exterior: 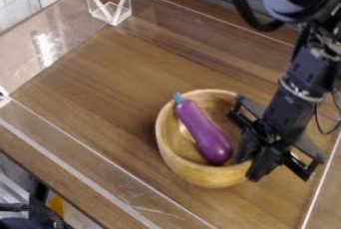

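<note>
A wooden-yellow bowl (200, 173) sits on the wooden table at the lower middle, holding a purple toy eggplant (206, 133) with a teal stem, lying slanted. My black gripper (261, 153) is at the bowl's right side, its lower fingers at or over the rim. I cannot make out whether it grips the rim or how far apart the fingers stand.
The wooden table (107, 94) has clear room to the left and behind the bowl. A clear plastic sheet or barrier runs along the upper left, with a small clear V-shaped plastic piece (110, 6) near the top. The table's front-left edge drops off.
</note>
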